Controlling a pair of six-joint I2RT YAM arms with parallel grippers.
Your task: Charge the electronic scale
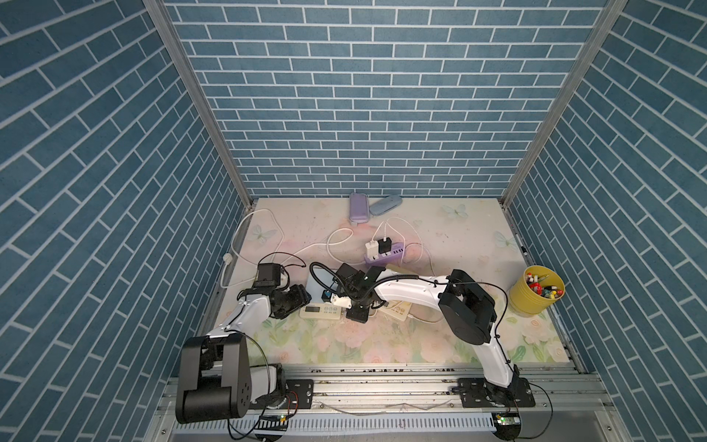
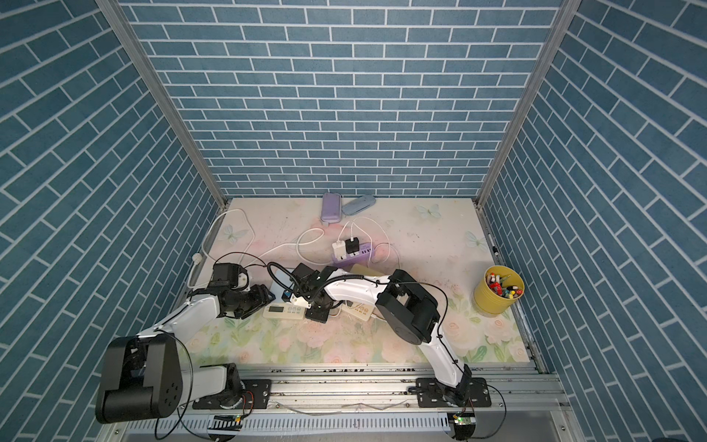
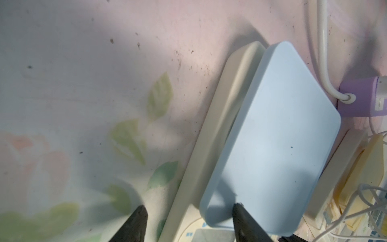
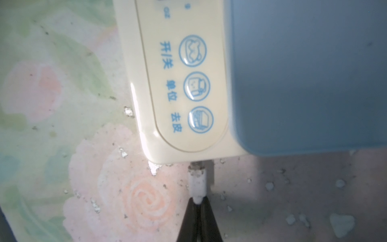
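The electronic scale [image 1: 320, 311] lies flat on the table, cream-coloured with a light-blue plate [image 3: 278, 145]. In the right wrist view, its button panel [image 4: 195, 86] faces up. My right gripper is shut on the back end of a white cable plug [image 4: 197, 181]. The plug's metal tip meets the scale's side edge below the buttons; how deep it sits cannot be told. My left gripper is open by the scale's opposite end, nothing gripped; in the left wrist view one finger [image 3: 246, 223] overlaps the plate's corner.
A purple power strip [image 1: 385, 254] with a white and a black adapter stands behind. Another cream device [image 1: 395, 310] lies partly under my right arm, with loose cable around it. Two cases [image 1: 358, 208] lie at the back; a yellow bucket [image 1: 535, 294] stands right. The front table is clear.
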